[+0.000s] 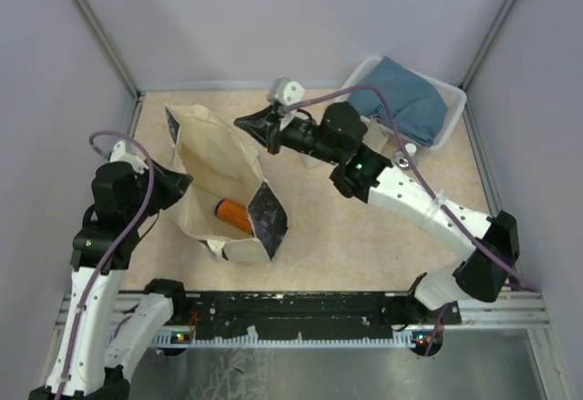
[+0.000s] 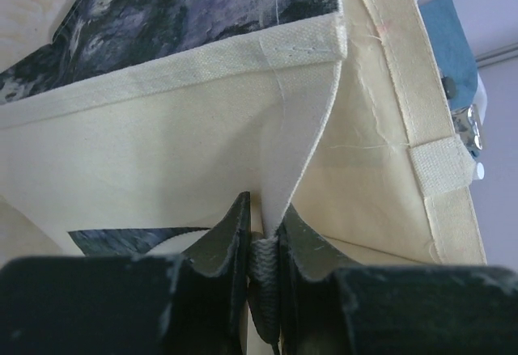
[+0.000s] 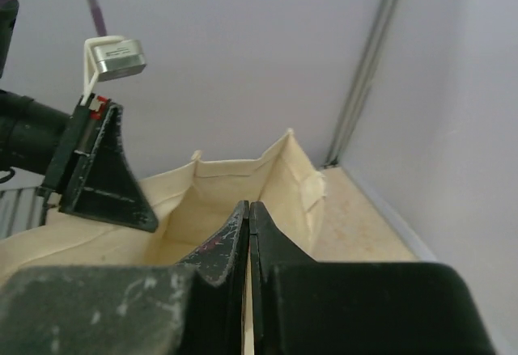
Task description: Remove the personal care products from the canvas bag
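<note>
The cream canvas bag point(image 1: 209, 158) stands with its mouth spread on the left of the table. Inside it lies an orange bottle point(image 1: 234, 215) with a blue end. At the bag's left rim is my left gripper point(image 1: 189, 182); in the left wrist view a fold of the canvas point(image 2: 279, 169) runs down between its close-set fingers, pinched there. My right gripper point(image 1: 240, 125) hangs above the bag's far right edge, its fingertips point(image 3: 242, 219) together and nothing between them. The right wrist view shows the bag opening point(image 3: 218, 209) ahead of it.
A white tray point(image 1: 453, 113) holding a folded blue cloth point(image 1: 401, 99) sits at the back right. A clear bottle with a white cap point(image 1: 410, 149) stands in front of it. My right arm covers other items there. The table's front right is bare.
</note>
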